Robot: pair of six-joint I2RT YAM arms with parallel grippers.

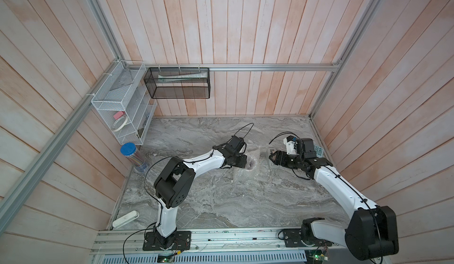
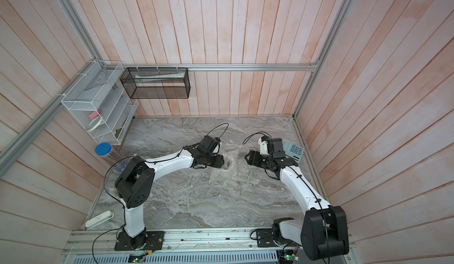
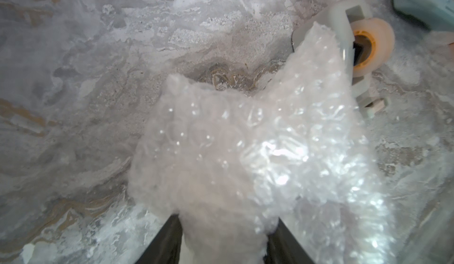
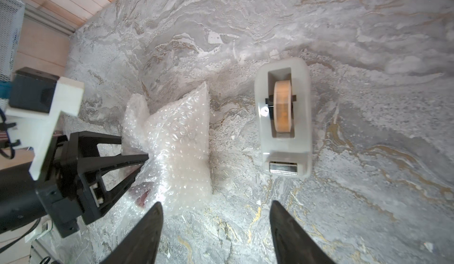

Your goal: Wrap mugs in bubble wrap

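A bundle of clear bubble wrap [image 4: 182, 155] sits on the marble table, its top pinched into loose peaks. A small reddish patch [image 4: 142, 198] shows through it; no mug shape can be made out. My left gripper straddles the bundle, fingers apart with wrap between them; whether they press on it is not clear. To the right, my right gripper is open and empty, apart from the wrap. Beyond its fingers stands a white tape dispenser [image 4: 283, 145] with an orange-toned roll.
A pale blue-green calculator-like pad [image 2: 293, 151] lies near the right wall. A blue-lidded jar [image 1: 128, 149] and white wire shelves [image 1: 125, 105] stand at the left, a white object [image 1: 125, 219] at front left. The table's front middle is clear.
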